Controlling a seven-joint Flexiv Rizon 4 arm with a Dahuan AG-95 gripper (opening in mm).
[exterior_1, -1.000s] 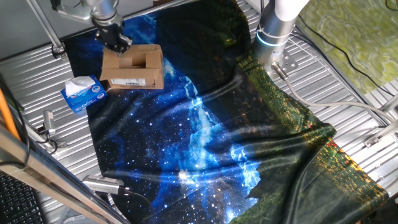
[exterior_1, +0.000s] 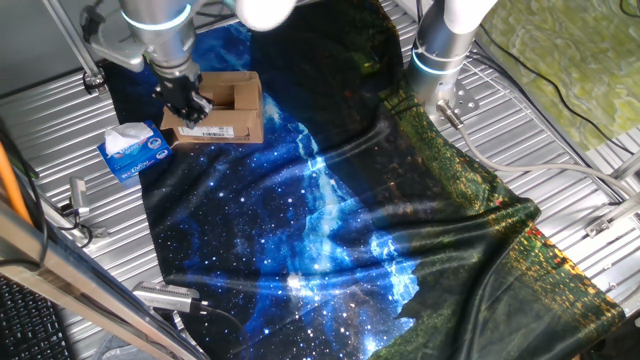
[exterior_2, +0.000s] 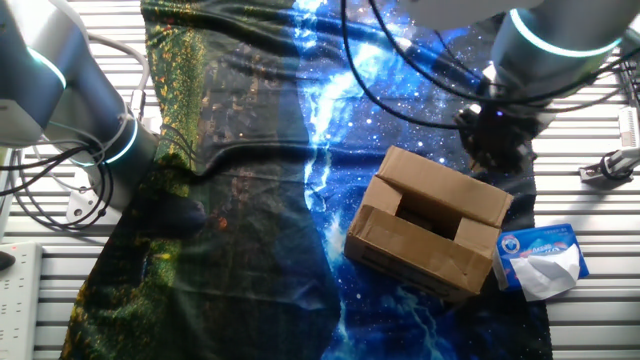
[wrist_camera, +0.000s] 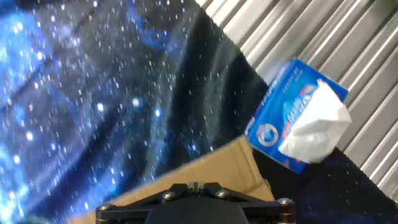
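Observation:
My gripper hangs at the left side of the open cardboard box in exterior view 1. In exterior view 2 the dark gripper appears just beyond the box, partly blurred and in shadow. Along the bottom edge of the wrist view, black gripper parts overlap a brown flap of the box; how the fingers stand is unclear. A blue tissue box with a white tissue sticking out lies beside the carton. The carton's inside is mostly dark, its contents hidden.
A wrinkled cloth with a starry print covers most of the slatted metal table. My own arm's base stands at the right in exterior view 1. A grey adapter lies near the cloth's edge. The cloth's middle is clear.
In exterior view 1 my gripper has moved down the image, from above the box's back edge to beside its front left. The carton and tissue box have stayed put.

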